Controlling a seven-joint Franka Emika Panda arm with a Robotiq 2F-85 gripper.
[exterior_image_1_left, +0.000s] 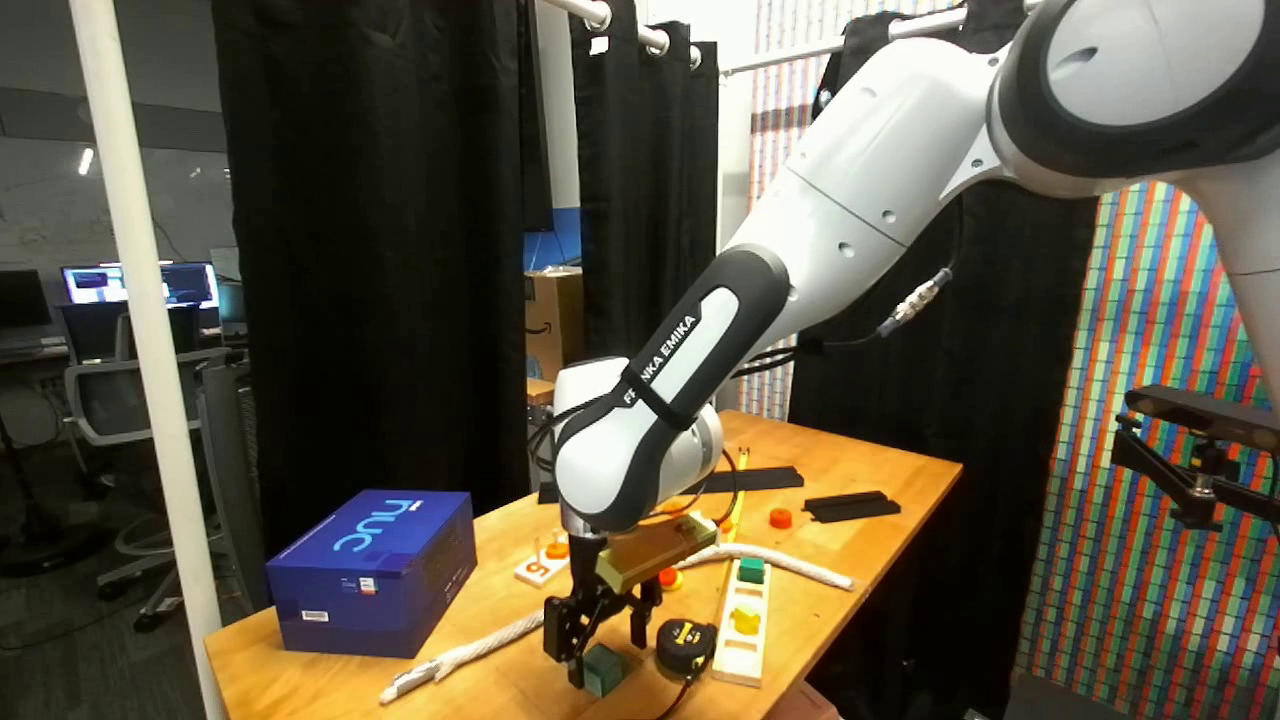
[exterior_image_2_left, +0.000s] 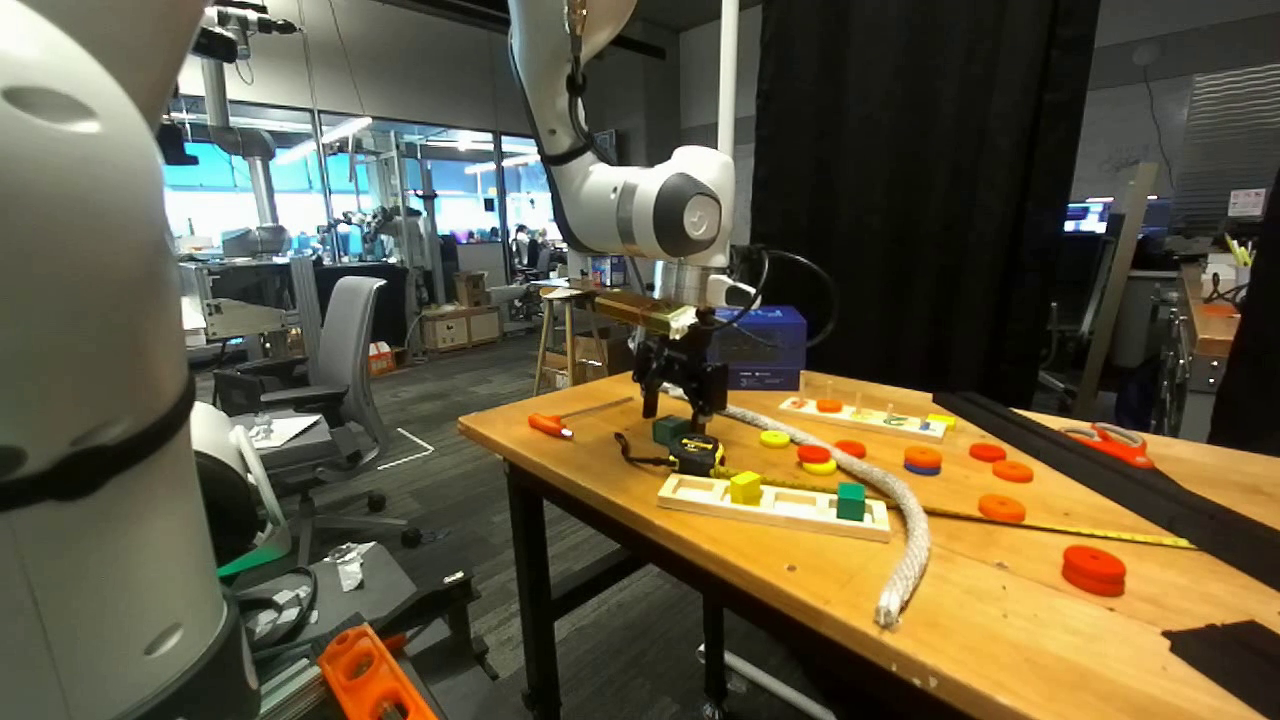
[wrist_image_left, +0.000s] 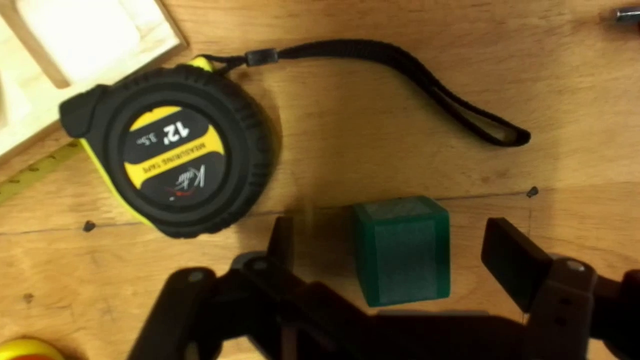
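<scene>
A dark green block rests on the wooden table, seen from above in the wrist view. My gripper is open around it, one finger to its left and the other finger to its right, with bare wood showing on both sides. In exterior view 1 the gripper stands low over the same block. The block's near end is just clear of the gripper body in the wrist view. A wooden tray holds a yellow block and another green block.
A tape measure lies close beside the gripper, its strap looping past the block. A white rope, several coloured rings, a screwdriver and a blue box are also on the table. Bare wood lies around the block.
</scene>
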